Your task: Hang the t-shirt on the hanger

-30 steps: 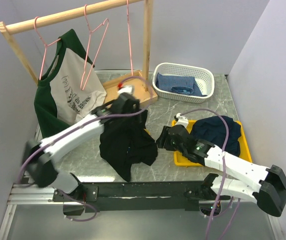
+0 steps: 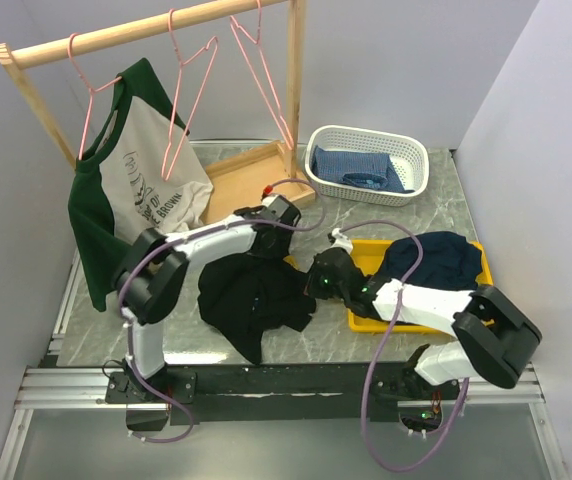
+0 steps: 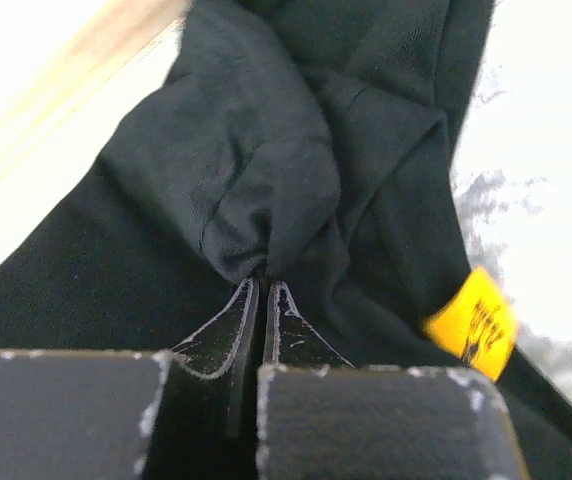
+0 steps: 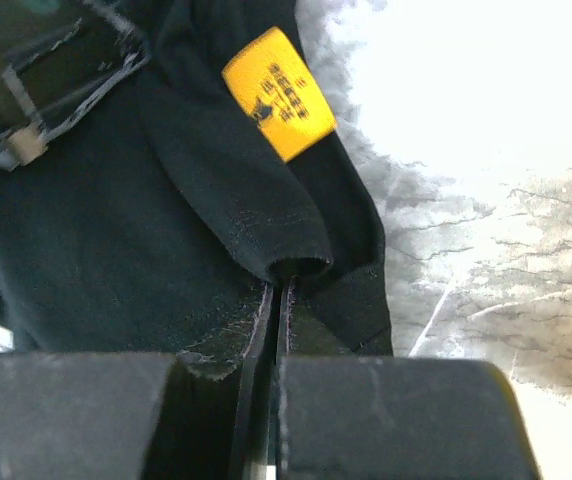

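A black t-shirt (image 2: 251,305) lies crumpled on the table, its yellow label (image 4: 280,93) showing in both wrist views. At its upper edge my left gripper is shut, with black fabric bunched between the fingertips. By its right edge my right gripper is shut low on the shirt; the cloth puckers into a small fold at the fingertips, a thin pinch. Two empty pink hangers, one in the middle (image 2: 179,110) and one on the right (image 2: 263,85), hang from the wooden bar (image 2: 146,32).
On the left hanger (image 2: 91,90) hangs a green and white shirt (image 2: 141,170). A white basket (image 2: 416,165) with blue cloth stands at the back. The yellow bin (image 2: 366,255) with dark cloth sits under my right arm. Bare table shows between basket and shirt.
My left gripper has shifted slightly right over the shirt's top. The right gripper moved slightly left and down and shut at the shirt's edge. The right hanger swings.
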